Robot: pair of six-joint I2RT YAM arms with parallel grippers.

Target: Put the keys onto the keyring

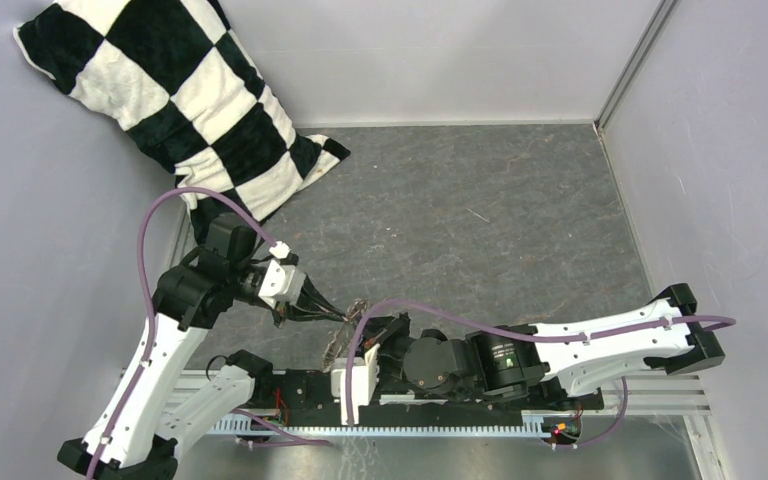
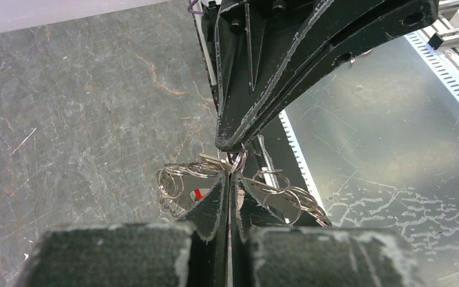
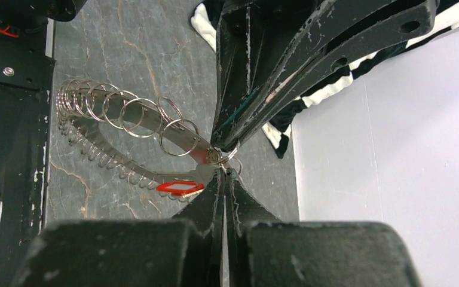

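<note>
Thin metal rings (image 3: 136, 118) and flat metal strips (image 3: 185, 140) hang as one bunch in the air where my two grippers meet. A red-framed piece (image 3: 180, 188) sits low on it. My left gripper is shut, its tips against a small ring (image 2: 239, 159) that stands between both pairs of tips. My right gripper is also shut, tips at the same small ring of the bunch. How much metal each pair pinches is too small to tell. From above, the bunch (image 1: 336, 345) shows between the two grippers, just left of the right arm.
A black and white checked cushion (image 1: 200, 100) leans at the back left. The grey floor (image 1: 480, 210) behind the arms is clear. A perforated metal rail (image 1: 390, 432) runs along the front, below the grippers.
</note>
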